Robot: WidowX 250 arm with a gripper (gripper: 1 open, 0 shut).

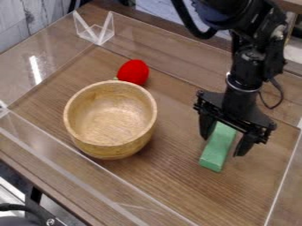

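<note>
The black gripper (234,124) is lowered over a light green block (215,155) on the right of the wooden table. Its two fingers stand apart around the block's upper end, one at each side; whether they touch it is hard to tell.
A tan bowl (109,116) sits to the left, and a red round object (132,71) lies behind it. A transparent shape (94,26) is at the back left. The table (118,190) is clear at the front.
</note>
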